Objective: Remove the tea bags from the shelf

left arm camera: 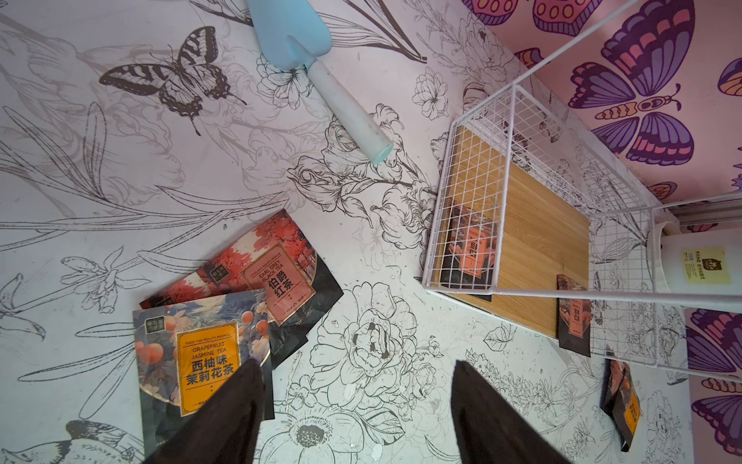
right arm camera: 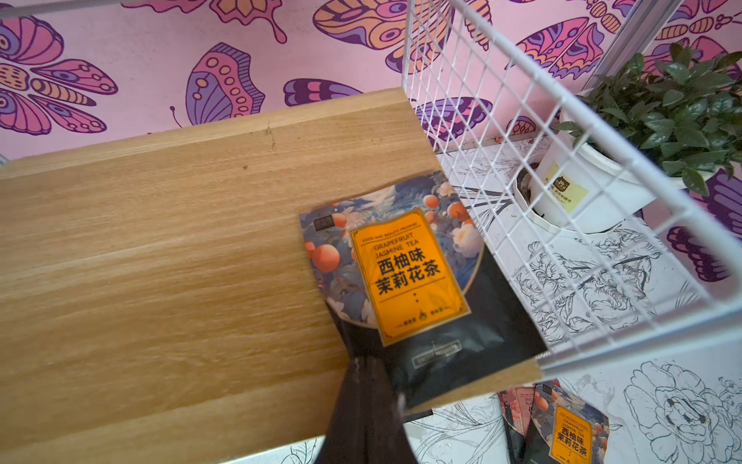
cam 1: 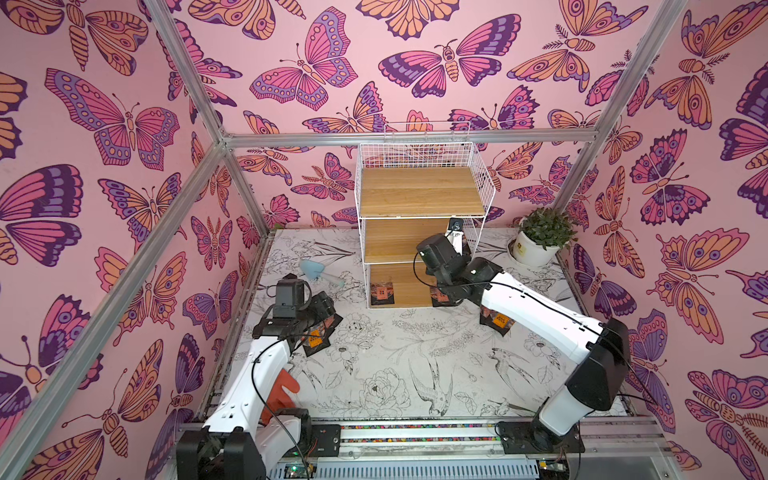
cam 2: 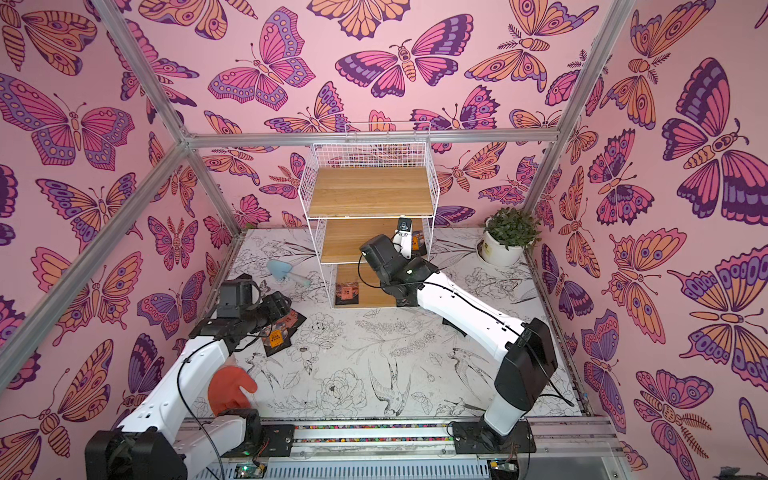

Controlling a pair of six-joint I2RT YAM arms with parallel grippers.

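Note:
In the right wrist view my right gripper is shut on the lower edge of a grapefruit jasmine tea bag (right arm camera: pixel 409 270), which lies tilted on the wooden middle shelf against its right mesh side. On the bottom shelf are two red-labelled tea bags (left arm camera: pixel 468 246) (left arm camera: pixel 573 315), one at each end. My left gripper stands open over the table, nothing between its fingers. Beneath it lie a grapefruit tea bag (left arm camera: pixel 202 359) and an Earl Grey tea bag (left arm camera: pixel 282 282), overlapping. More tea bags (right arm camera: pixel 570 429) lie on the table right of the shelf.
The top shelf (cam 1: pixel 420 192) is bare. A potted plant (cam 1: pixel 544 233) stands right of the white wire rack (cam 2: pixel 432 184). A blue scoop (left arm camera: pixel 340 100) lies left of it, and a red glove (cam 2: pixel 230 389) near the left arm. The front middle of the table is clear.

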